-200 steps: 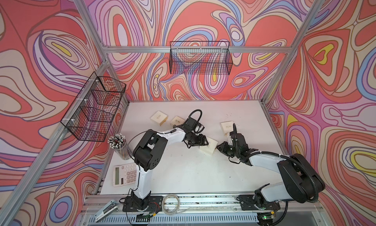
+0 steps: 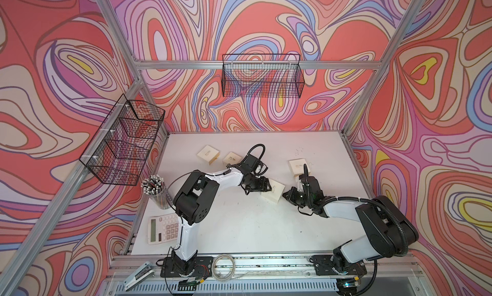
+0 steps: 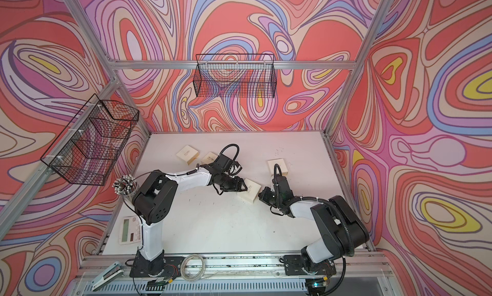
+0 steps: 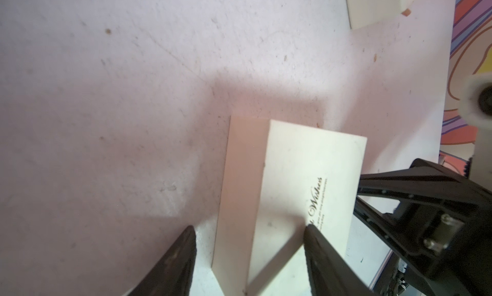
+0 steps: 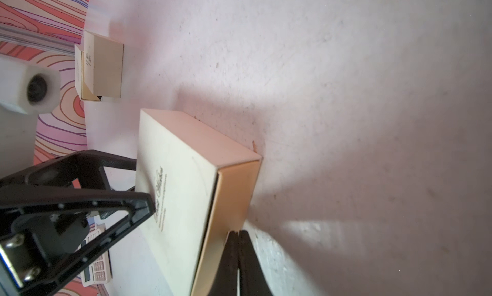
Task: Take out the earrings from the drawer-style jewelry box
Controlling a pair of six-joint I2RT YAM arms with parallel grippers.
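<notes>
A cream drawer-style box (image 2: 275,191) with "Wishes" lettering lies between my grippers in the middle of the table. Its tan drawer front (image 5: 233,193) is flush in the sleeve, facing my right gripper, whose fingertips are shut together close against that front; contact is unclear. At the other end, my left gripper is partly open: one finger (image 4: 179,260) is beside the box with a gap, the other (image 4: 325,255) appears over its lid. No earrings are visible; the box's inside is hidden.
Similar boxes sit at the back left (image 2: 208,154), behind the left arm (image 2: 232,158), and behind the right gripper (image 2: 299,166). A calculator (image 2: 163,228) and a cup of sticks (image 2: 160,196) stand at the left edge. The front middle of the table is clear.
The right arm has shifted slightly to the left, bringing its gripper nearer the box. The box and left arm look almost unmoved.
</notes>
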